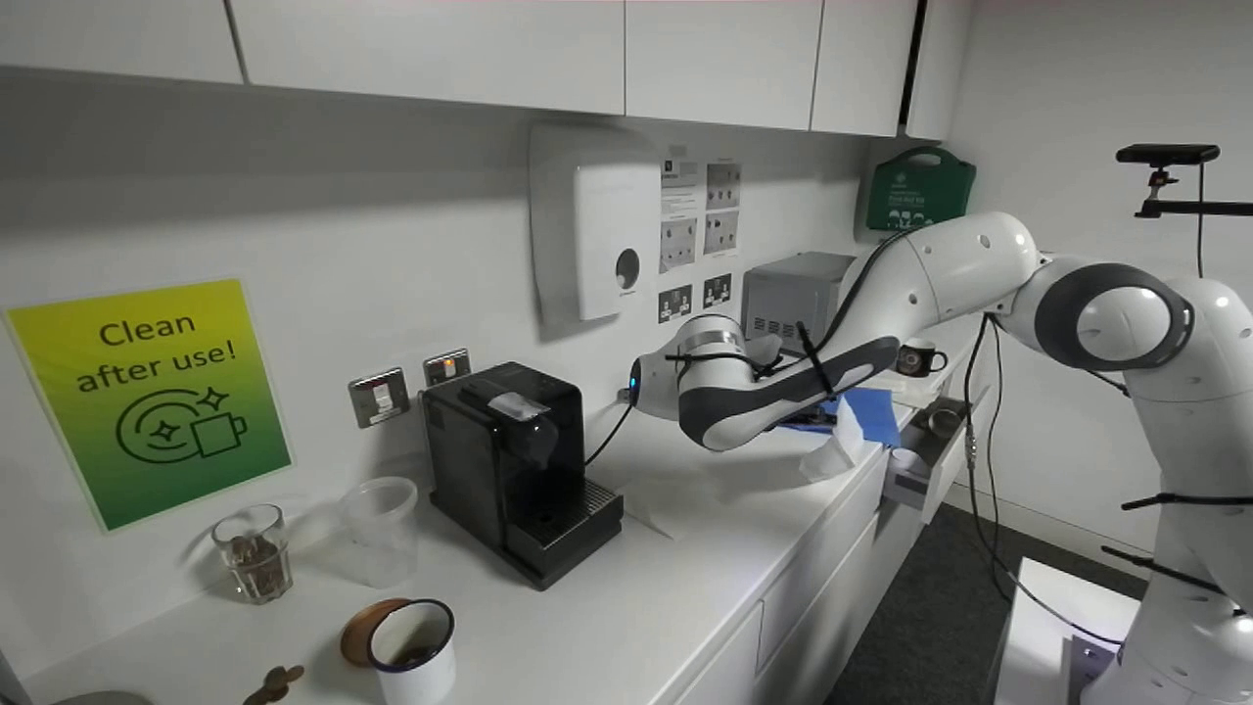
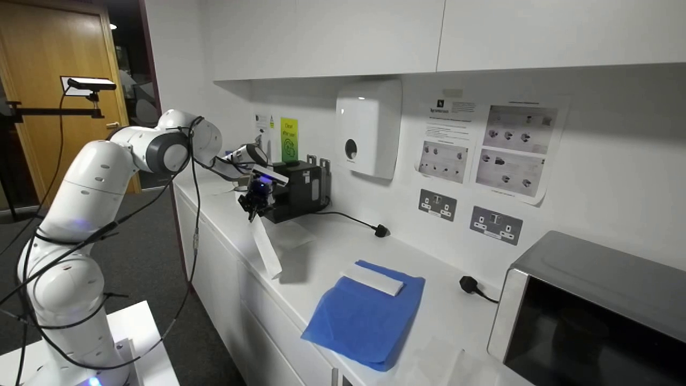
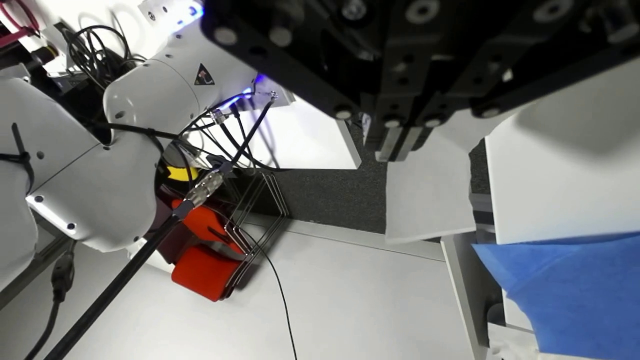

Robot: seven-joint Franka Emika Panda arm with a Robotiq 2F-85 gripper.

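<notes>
A white paper sheet point(image 2: 265, 250) hangs down from my gripper point(image 2: 251, 215) above the counter, seen in exterior view 2. In the wrist view, the narrow fingertips of my gripper are together, and the paper point(image 3: 429, 192) spreads out just beyond them. The shut fingers pinch it at one end; the exact grip point is partly hidden. From exterior view 1 the forearm covers most of the gripper, while the paper point(image 1: 834, 452) shows below it, by the counter's front edge.
A black coffee machine point(image 1: 517, 458) stands on the counter point(image 1: 717, 529), with a white mug point(image 1: 413, 658) and clear cups nearer the camera. Blue cloth point(image 2: 366, 315) bearing a white folded piece point(image 2: 373, 279) lies before the microwave point(image 2: 579, 302). An open drawer point(image 1: 940, 458) juts out.
</notes>
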